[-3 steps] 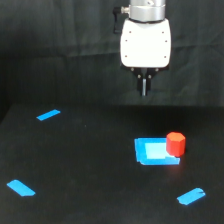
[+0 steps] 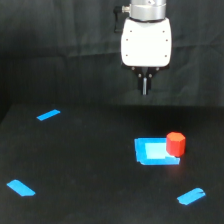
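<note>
A red block [image 2: 175,144], hexagonal in outline, is at the right end of a pale blue patch with a bright blue border [image 2: 146,160] on the dark table. High above and behind it hangs my gripper [image 2: 145,90], pointing down under the white arm housing [image 2: 146,43]. A clear gap separates the fingertips from the block and the table. The fingers are small and dark against the black backdrop, so their opening cannot be made out.
Blue strips lie flat at the left back [image 2: 49,115], left front [image 2: 21,188] and right front [image 2: 191,196]. Between them the black tabletop [image 2: 95,160] is bare. A dark curtain [image 2: 60,60] closes off the back.
</note>
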